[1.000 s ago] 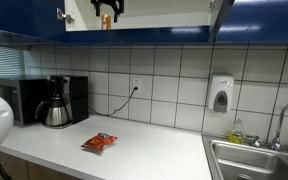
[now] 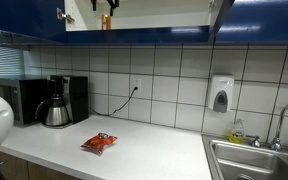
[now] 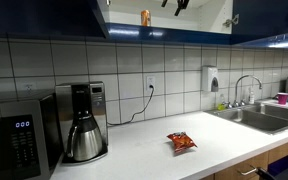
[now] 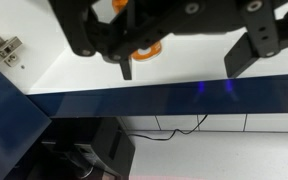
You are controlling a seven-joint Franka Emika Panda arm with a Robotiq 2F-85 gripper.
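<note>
An orange bottle [image 2: 106,21] stands on the open upper cabinet shelf. It shows as well in exterior view 2 as an orange bottle [image 3: 146,17] near the shelf's front. My gripper is open, its fingers wide apart with white shelf surface and part of the orange bottle showing between them. In the wrist view the orange bottle [image 4: 147,51] is partly hidden behind the left finger and gripper body. Exterior view 1 shows only the dark tips of the gripper at the top edge, close to the bottle. Whether they touch the bottle, I cannot tell.
A blue cabinet edge [image 4: 174,100] runs below the gripper, and an open cabinet door [image 4: 9,125] stands at left. On the counter are a red packet [image 2: 99,143], a coffee maker [image 3: 84,125] and a microwave [image 3: 19,140]. The sink [image 2: 249,160] lies to the right.
In exterior view 1 the gripper's dark tips have shifted slightly upward. The bottle and the counter objects look unmoved.
</note>
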